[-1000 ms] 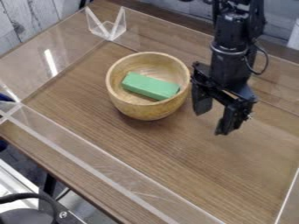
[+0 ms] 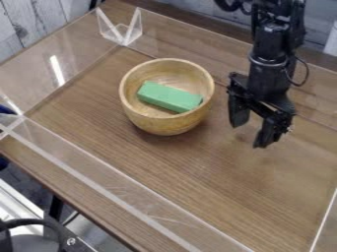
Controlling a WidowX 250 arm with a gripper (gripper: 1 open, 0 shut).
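Note:
A black robot arm reaches down from the top right to the table, its gripper [image 2: 258, 122] hanging low over bare wood, right of a wooden bowl [image 2: 144, 123]. A green block [image 2: 168, 96] lies inside the bowl. Whether the gripper's fingers are open or shut is hard to tell at this size, and I see no object held in them.
A clear plastic item [image 2: 120, 30] stands at the back left. Black cables and a dark part [image 2: 33, 241] sit at the bottom left corner. The front and right of the wooden table are clear.
The arm and gripper have shifted slightly right and back, away from the bowl. The bowl and green block have not visibly moved.

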